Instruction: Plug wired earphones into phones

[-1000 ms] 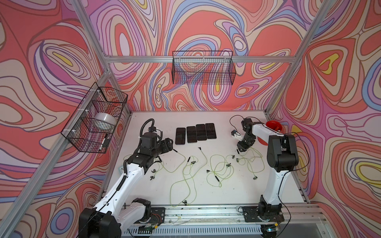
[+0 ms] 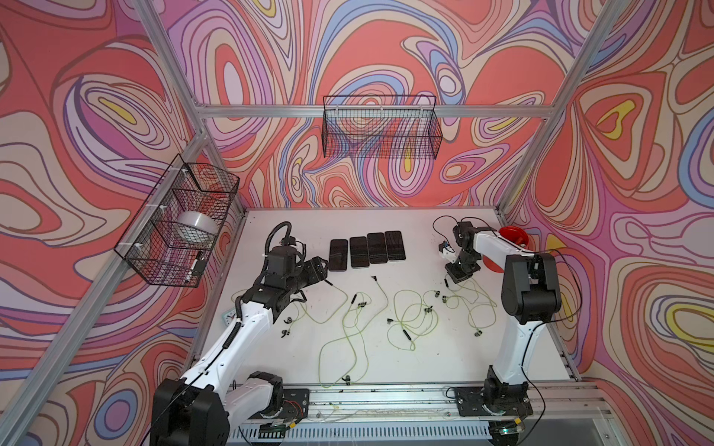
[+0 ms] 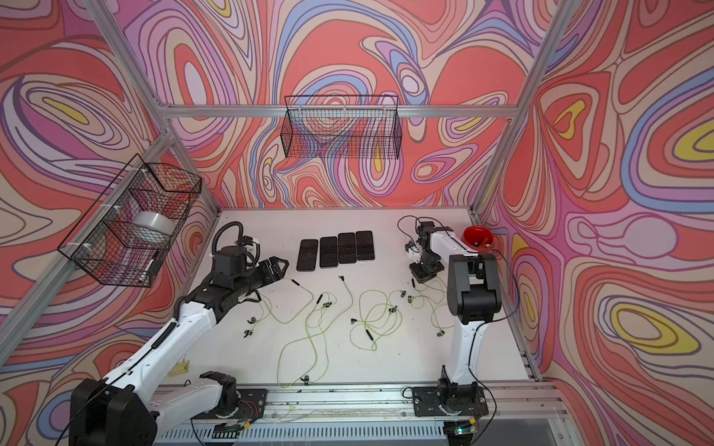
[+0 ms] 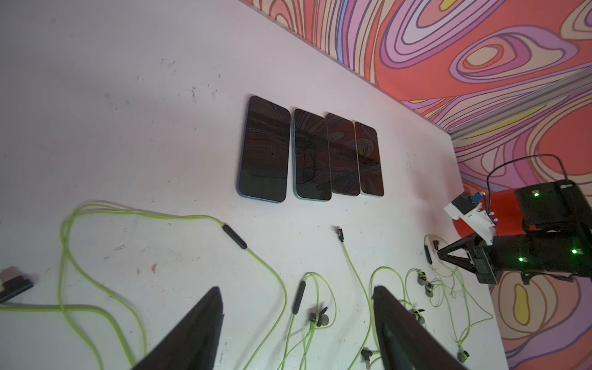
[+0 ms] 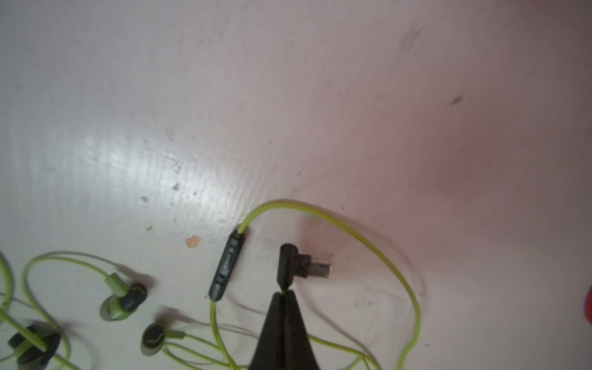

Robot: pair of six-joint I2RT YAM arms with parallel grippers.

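In the right wrist view, my right gripper is shut on a green earphone cable just below its black angled plug [image 5: 286, 265]. The plug's metal tip [image 5: 319, 269] points right and is free. Four-sided dark phones lie flat in a row: the leftmost phone [image 4: 265, 148], then several more up to the rightmost phone [image 4: 370, 159]. My left gripper hangs over the table left of the phones, fingers wide apart with nothing between them. Another earphone plug [image 4: 340, 234] lies loose in front of the phones.
Several green earphone cables [image 2: 364, 334] tangle across the front of the table. Behind the right arm stands a red bowl [image 2: 514, 236]. The held cable's inline remote [image 5: 226, 265] and earbuds [image 5: 126, 299] lie close to my right gripper. Bare table [image 2: 424, 230] lies between phones and right arm.
My right gripper has shifted slightly to the right in the last second. The left arm has drifted a little to the right. Phones and loose earphones stay in place.
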